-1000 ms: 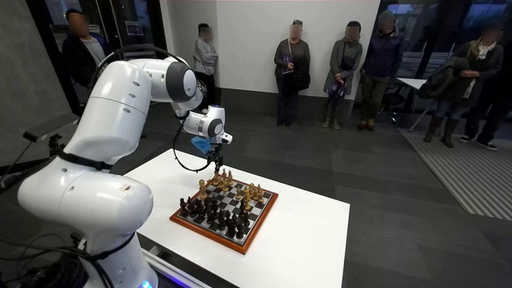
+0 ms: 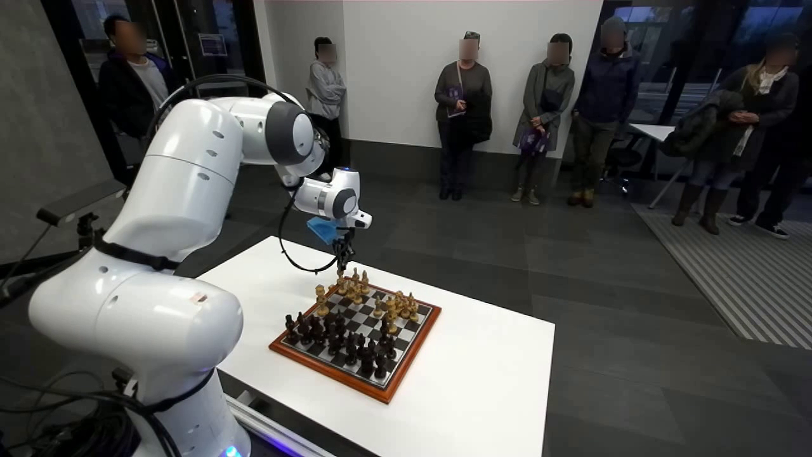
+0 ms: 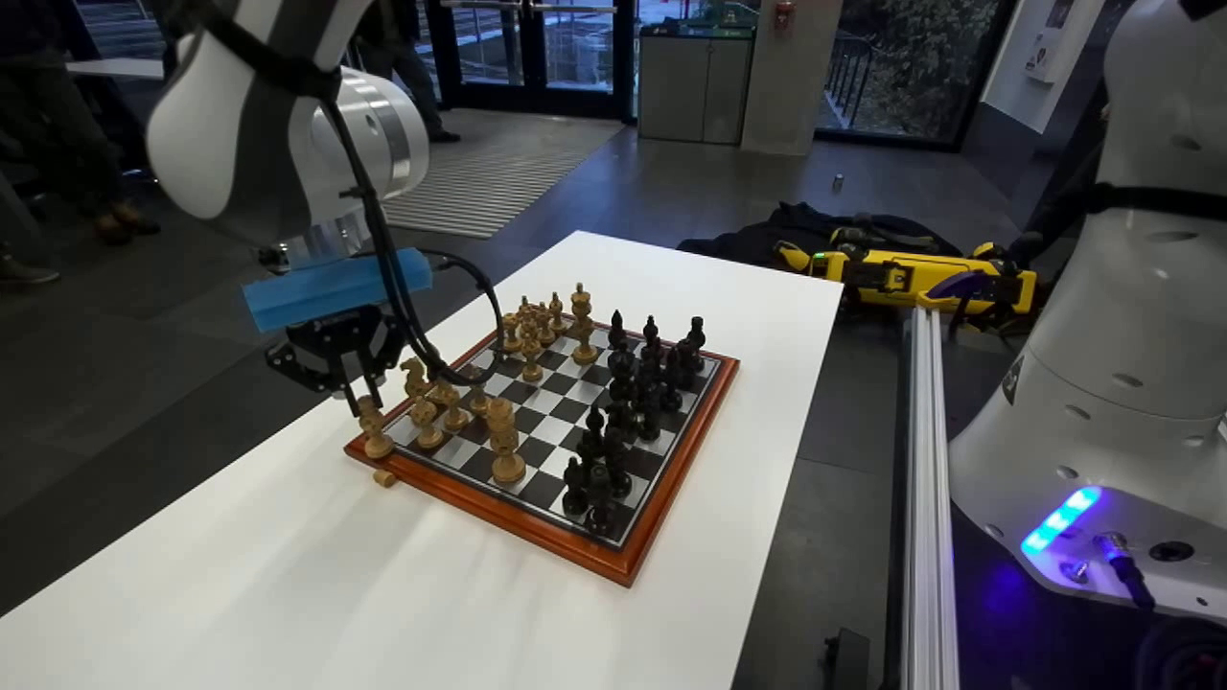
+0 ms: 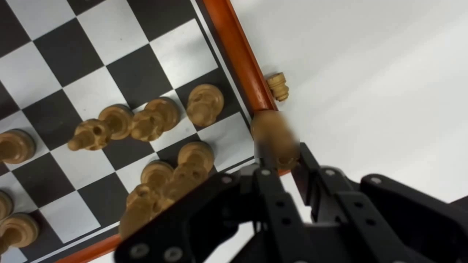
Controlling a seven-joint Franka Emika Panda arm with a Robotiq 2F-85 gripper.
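Observation:
A light wooden chess piece [image 4: 277, 133] is between my gripper's fingertips, over the board's corner border in the wrist view. My gripper is shut on it. In exterior view 2 the same piece [image 3: 374, 431] stands almost upright beneath the gripper [image 3: 365, 397]; whether its base touches the border I cannot tell. The chessboard [image 3: 541, 527] has a reddish wood frame. On the white table, against that frame, lies a small pale wooden bit [image 4: 278, 87]. Other light pieces [image 4: 204, 104] stand near the corner, two of them close beside the gripper.
Dark pieces [image 3: 595, 483] crowd the board's opposite side. A tall light piece [image 3: 503, 443] stands near one edge. The white table [image 3: 230, 575] is bare around the board except for a small wooden bit. A black cable [image 3: 443, 366] loops from the arm over the light pieces.
In exterior view 1 the gripper and wrist have shifted slightly to the right. The board and its pieces look about the same.

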